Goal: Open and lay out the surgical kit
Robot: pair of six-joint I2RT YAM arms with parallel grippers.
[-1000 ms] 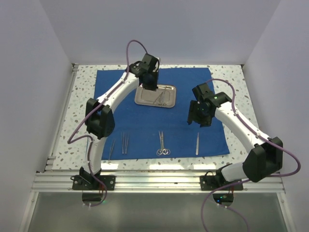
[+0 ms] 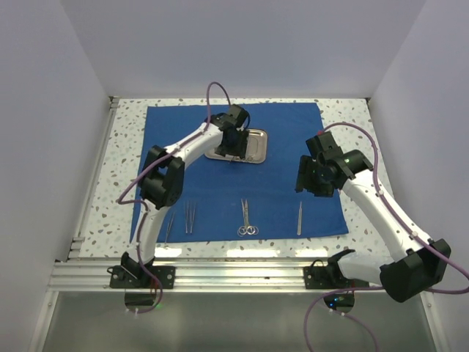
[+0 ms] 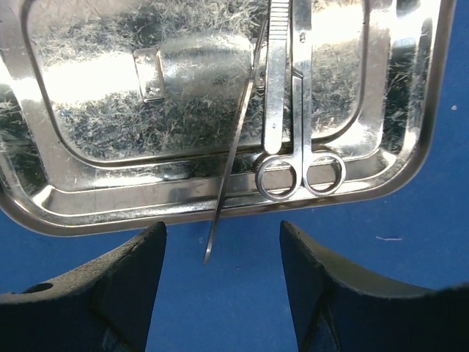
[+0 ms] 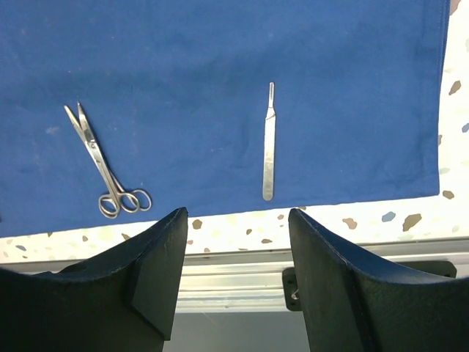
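Observation:
My left gripper (image 2: 231,150) is over the steel tray (image 3: 88,110) at the back middle, open around a thin rod-like instrument (image 3: 234,139) that pokes over the tray's near rim. Beside it lie a flat-handled instrument (image 3: 275,95) and a ring-handled one (image 3: 300,132). My right gripper (image 2: 315,183) hangs over the right of the blue cloth; how open it is stays unclear, with nothing visible between its fingers. Below it lie a scalpel (image 4: 269,154) and scissors (image 4: 102,165), set out separately.
Several slim instruments (image 2: 190,218) lie on the front left of the cloth (image 2: 286,125). The cloth's middle is clear; speckled table (image 2: 110,220) borders it.
My left gripper has moved down and toward the front, over the tray's near rim. My right gripper has moved to the right.

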